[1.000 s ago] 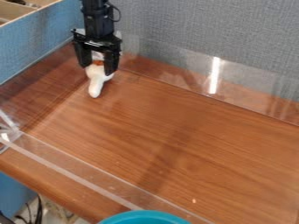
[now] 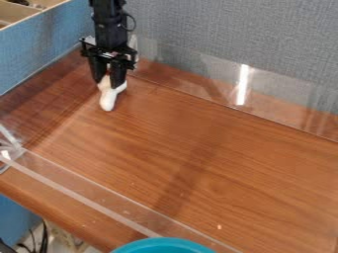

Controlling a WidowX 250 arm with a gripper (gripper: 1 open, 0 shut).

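Note:
My black gripper [image 2: 111, 71] hangs at the back left of the wooden table, close to the corner of the blue and grey walls. It is shut on a white object [image 2: 109, 99], elongated and rounded at its lower end, which lies at or just above the table surface. The object's upper part is hidden by the fingers, so I cannot tell what it is.
The wooden table [image 2: 211, 168] is clear across the middle and right. A cyan bowl [image 2: 158, 244] is partly in view at the bottom edge. Clear low panels edge the table. Cables lie below the table at lower left.
The gripper's fingers have come closer together around the white object and shifted very slightly. The object has hardly moved.

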